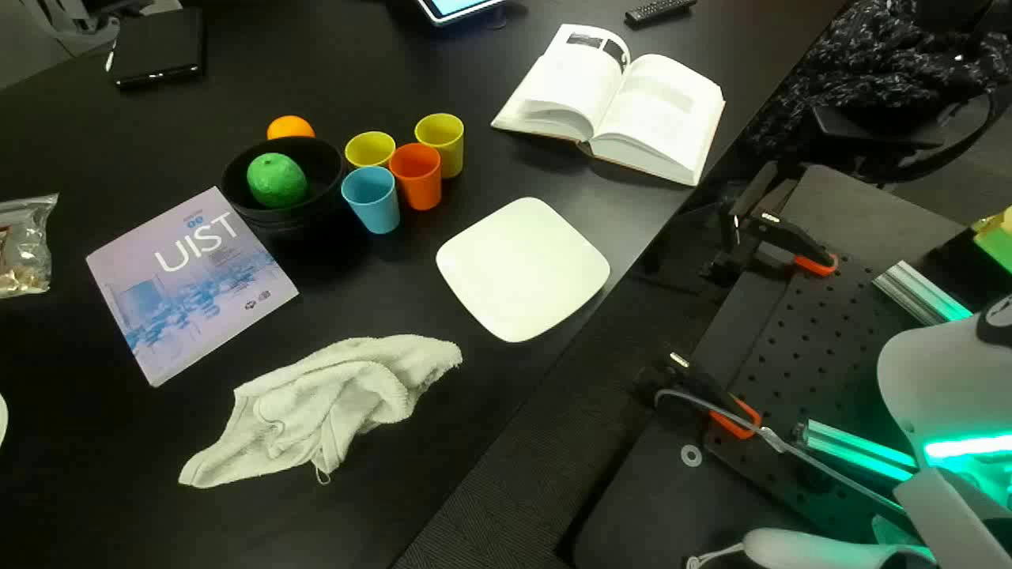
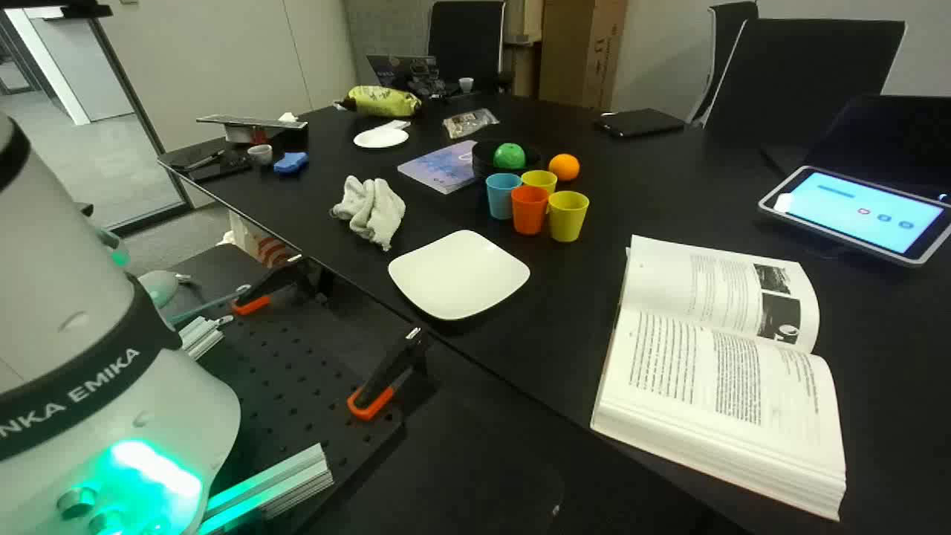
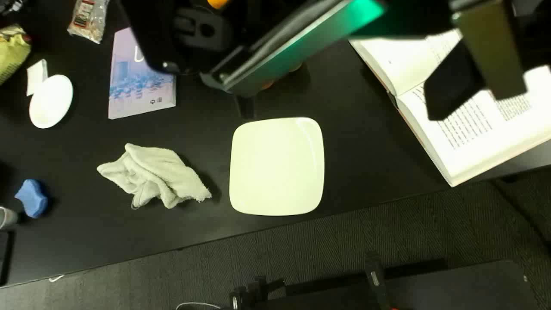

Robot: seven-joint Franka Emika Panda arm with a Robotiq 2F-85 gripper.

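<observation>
My gripper hangs above the table in the wrist view. Its two dark fingers stand wide apart, so it is open, and nothing shows between them. Below lies a pale square plate (image 3: pixel 277 166), flat and empty near the table edge. A crumpled whitish cloth (image 3: pixel 157 177) rests beside that plate. In exterior view 1, blue (image 1: pixel 371 199) and orange (image 1: pixel 417 176) cups stand upright with two yellow cups (image 1: pixel 441 142). Next to them, a black bowl (image 1: pixel 327 180) holds a green fruit (image 1: pixel 276 179). Neither exterior view shows the gripper.
An open book (image 2: pixel 726 374) covers the table by its edge. A UIST booklet (image 1: pixel 194 280) lies near the bowl, and an orange fruit (image 2: pixel 564 166) sits behind it. Farther off are a tablet (image 2: pixel 865 211) and a blue sponge (image 3: pixel 32 198). Bare tabletop separates cloth and booklet.
</observation>
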